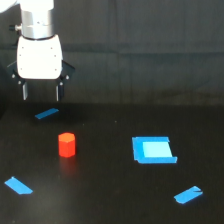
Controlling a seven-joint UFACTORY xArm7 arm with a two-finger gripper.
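A red block [67, 145] stands on the black table, left of the middle. My gripper [42, 94] hangs pointing down at the upper left, above and behind the block and well apart from it. Its two dark fingers are spread wide, and nothing shows between them. To the right on the table is a pale blue square [157, 149] framed by blue tape [137, 153], with no object on it.
Strips of blue tape lie flat at the front left [18, 186], front right [188, 195] and back left [47, 114]. Dark curtains [150, 55] hang behind the table. Between the block and the taped square the surface is clear.
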